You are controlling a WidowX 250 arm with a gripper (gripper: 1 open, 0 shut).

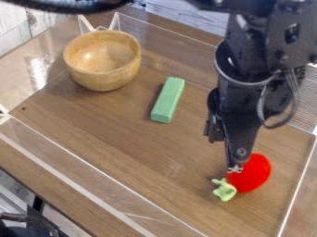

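The black gripper (235, 139) hangs over the right side of the table, its fingers pointing down just above a red vegetable-like object (251, 174) with a pale green stem (224, 189). I cannot tell how far apart the fingers are or whether they touch it; nothing is seen lifted between them.
A wooden bowl (103, 56) sits at the upper left, with a green bar (168, 99) to its right. The middle and lower left of the wooden table (106, 148) are clear. A dark object lies at the bottom-left corner, beyond the table's edge.
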